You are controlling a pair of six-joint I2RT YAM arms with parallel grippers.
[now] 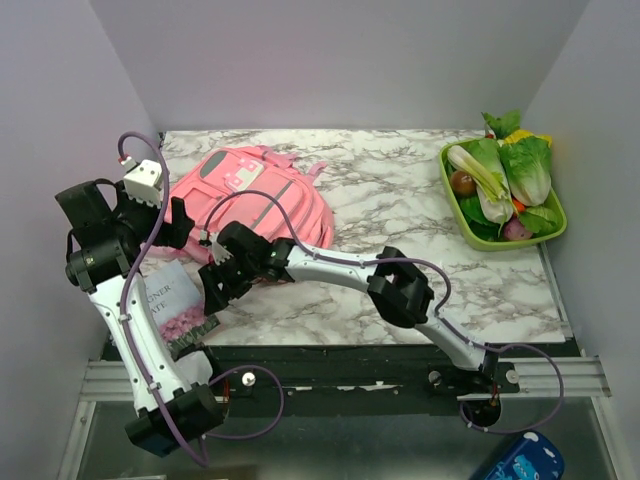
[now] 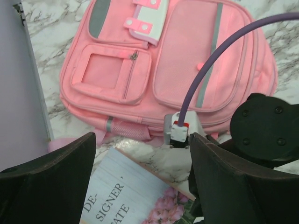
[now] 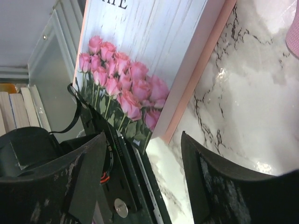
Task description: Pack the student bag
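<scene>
A pink school bag (image 1: 270,190) lies flat on the marble table, its front pocket closed in the left wrist view. In front of it, at the table's near left corner, lies a white book (image 1: 170,295) with pink roses on its cover. My left gripper (image 1: 188,220) hangs over the bag's left side, part open, with nothing between its fingers. My right gripper (image 1: 212,290) is open at the book's right edge, above the table. The right wrist view shows the flowered corner of the book (image 3: 126,88) just beyond the empty fingers.
A green basket (image 1: 492,240) of vegetables stands at the far right. Walls close in the table left, right and back. Bare marble (image 1: 420,290) lies to the right of the bag. Below the front edge, a blue item (image 1: 522,460) shows at bottom right.
</scene>
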